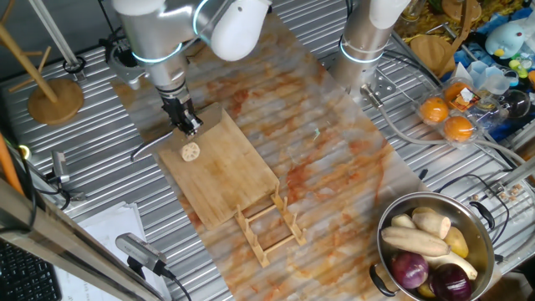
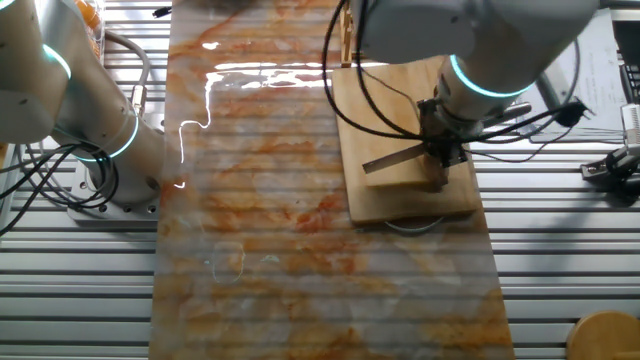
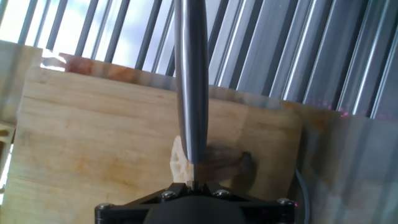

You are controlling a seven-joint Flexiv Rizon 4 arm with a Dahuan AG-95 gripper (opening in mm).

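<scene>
My gripper is shut on a metal knife, over the far-left end of a wooden cutting board. In the wrist view the steel handle reaches out past the board's edge, and only a thin strip of metal shows between the fingers. One exterior view shows a flat blade sticking out over the board. A pale lotus root slice with holes lies on the board beside the gripper. In the wrist view the slice is partly hidden behind the handle; whether the blade touches it I cannot tell.
A small wooden rack stands against the board's end. A steel pot of potatoes, pale roots and purple onions sits at the right. Beside the board the marbled mat is largely free. My own arm's column rises behind it.
</scene>
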